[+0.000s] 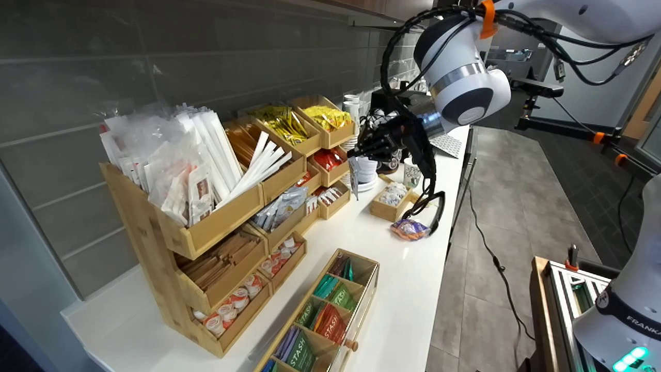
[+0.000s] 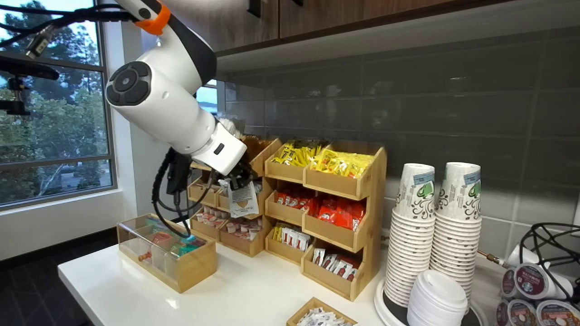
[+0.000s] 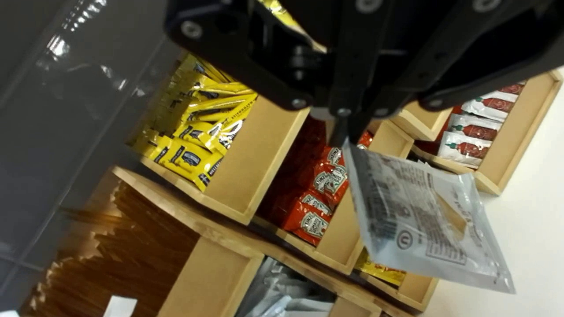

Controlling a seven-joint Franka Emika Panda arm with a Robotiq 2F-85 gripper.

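Observation:
A silvery-white flat packet hangs by one corner from my gripper, whose fingers are shut on it. Printed text and a tan shape show on its face. In exterior view 2 the packet dangles in front of the wooden condiment rack, beside the bin of red ketchup packets. In exterior view 1 it appears edge-on as a thin packet under my gripper. Similar silvery packets fill a middle-tier bin.
Yellow packets fill the upper bins. A tea box stands on the counter, with a small bin of white packets and an orange-purple packet farther along. Stacked cups rise right of the rack. Open white counter lies in front.

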